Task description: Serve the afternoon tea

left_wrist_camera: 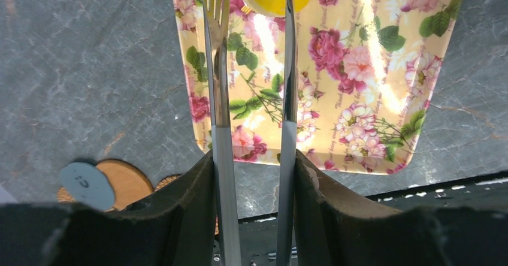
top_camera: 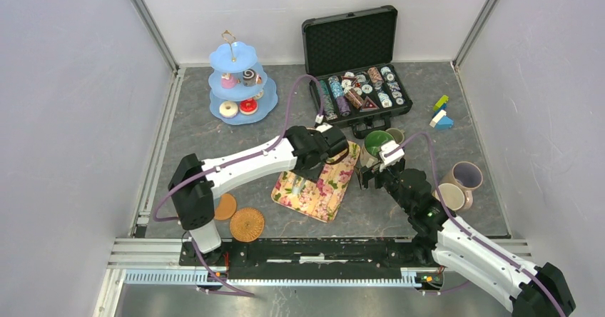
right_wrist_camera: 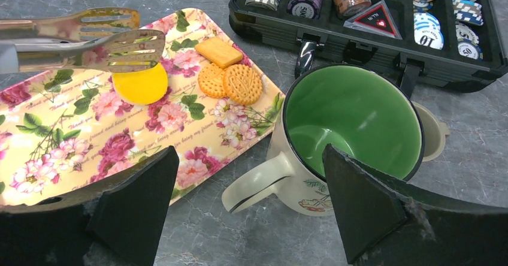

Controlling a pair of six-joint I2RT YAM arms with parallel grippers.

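Note:
A pair of metal tongs point(left_wrist_camera: 220, 92) with grey handles is in my left gripper, which is shut on them. Their slotted tips point(right_wrist_camera: 132, 47) reach over the flowered tray point(right_wrist_camera: 57, 176), with a yellow round piece point(right_wrist_camera: 141, 86) below them in the right wrist view. Seen from the left wrist, the tips flank that piece; whether they grip it I cannot tell. Several biscuits point(right_wrist_camera: 242, 83) lie on the tray. My right gripper stands open, holding nothing, with one finger in front of the green-lined mug point(right_wrist_camera: 353, 113).
Behind the mug lies an open case of poker chips point(top_camera: 364, 96). A blue tiered stand with cakes point(top_camera: 239, 113) is at the back left. Two mugs point(top_camera: 467, 178) and some toy blocks point(top_camera: 441, 113) sit at right; round coasters point(top_camera: 247, 224) lie at front left.

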